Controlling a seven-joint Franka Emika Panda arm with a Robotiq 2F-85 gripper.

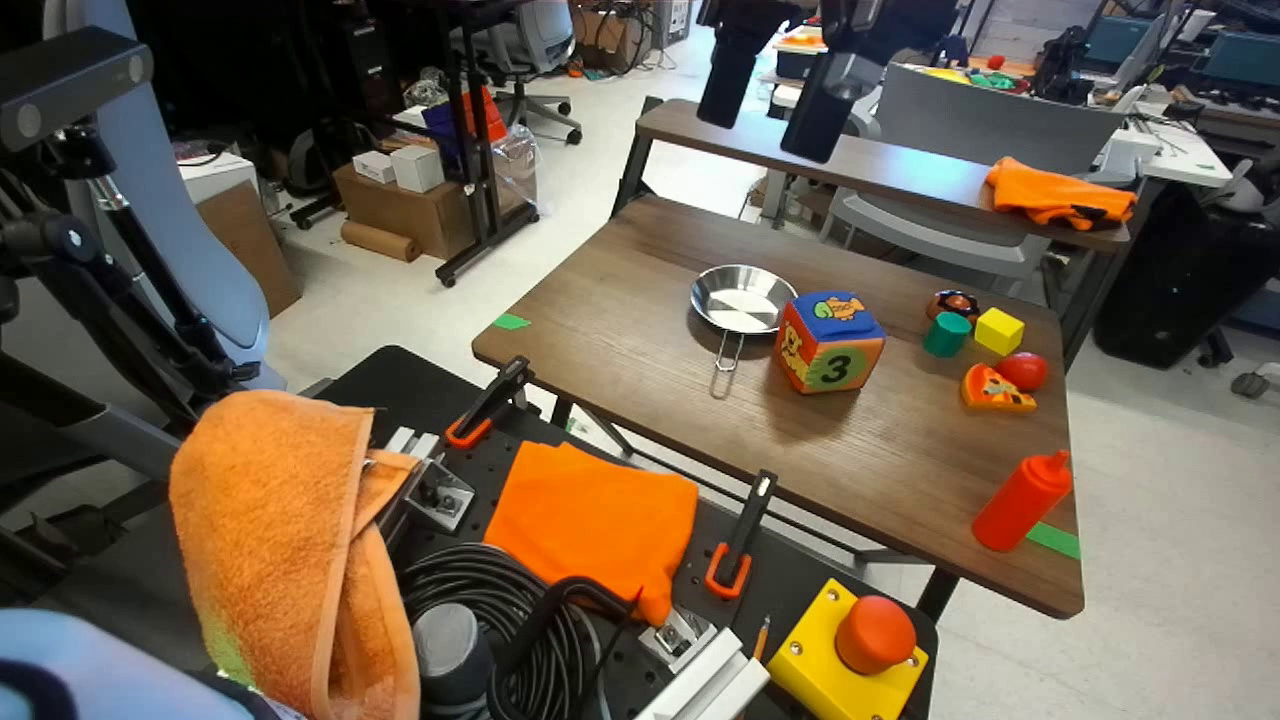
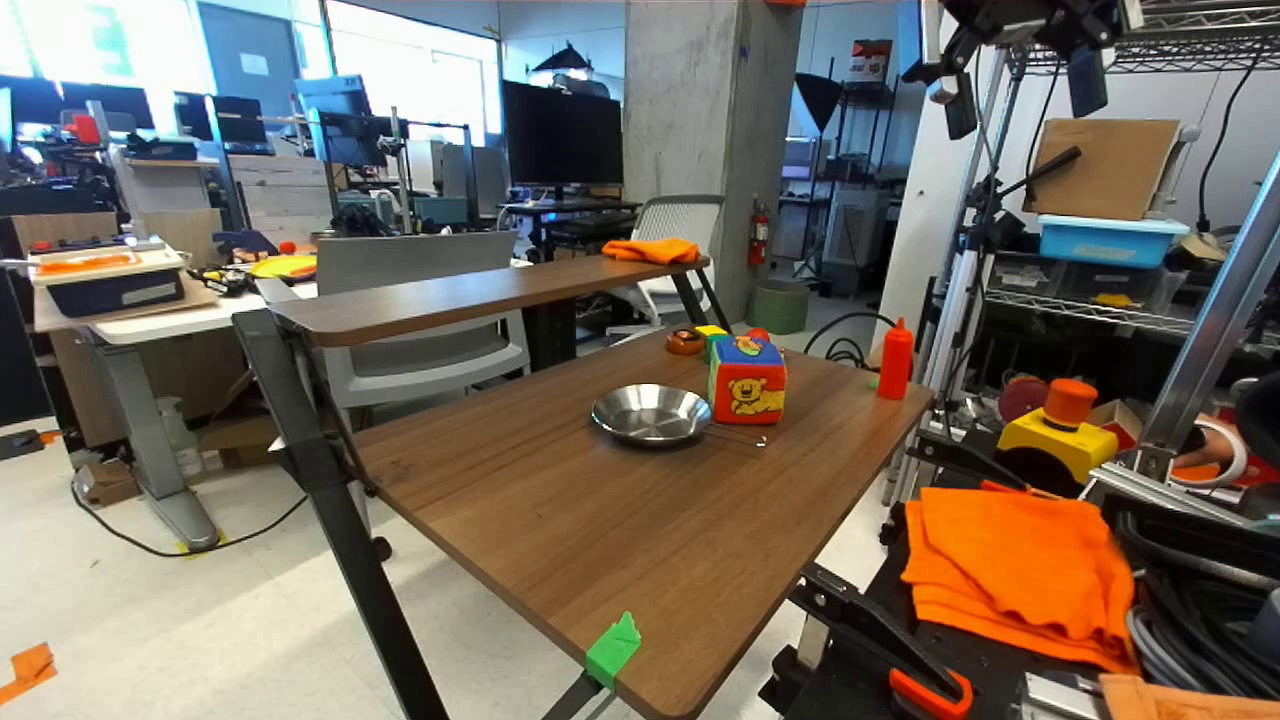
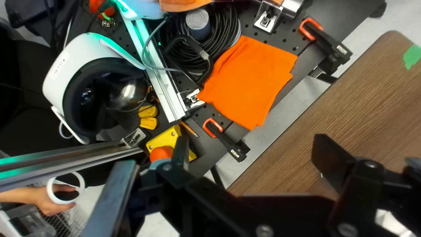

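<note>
High above the table, at the top of exterior view 1, my gripper [image 1: 768, 134] is open, its two dark fingers wide apart with nothing between them. Exterior view 2 also has the gripper [image 2: 1020, 106] at its upper right. On the brown table [image 1: 600, 288] lies a shiny metal pan [image 1: 744, 298] with a thin wire handle. A soft number cube [image 1: 831, 343] stands close beside it. Toward the table's right side are a green cylinder [image 1: 947, 335], a yellow block [image 1: 998, 331], a red ball [image 1: 1023, 371], a pizza slice [image 1: 996, 390] and a dark-and-orange round object [image 1: 954, 302].
A red squeeze bottle [image 1: 1021, 502] stands near the front right corner. A raised shelf [image 1: 864, 160] runs along the back, with an orange cloth [image 1: 1056, 192] on it. The black cart holds clamps, a folded orange cloth [image 3: 250, 81] and a yellow stop-button box [image 1: 849, 654]. The table's left end is clear.
</note>
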